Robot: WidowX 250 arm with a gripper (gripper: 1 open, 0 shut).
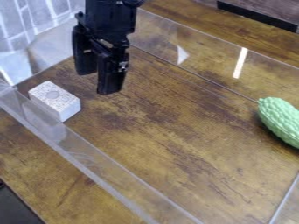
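My black gripper (97,74) hangs open over the left part of the wooden surface, above and to the right of a small white speckled block (54,101). Nothing shows between its fingers. The block lies beside the clear plastic wall on the left. A green bumpy corn-like object (281,121) lies at the right edge of the view.
Clear plastic walls (105,166) border the wooden work area (176,149). The middle of the area is free. A light patterned cloth (26,35) hangs at the upper left.
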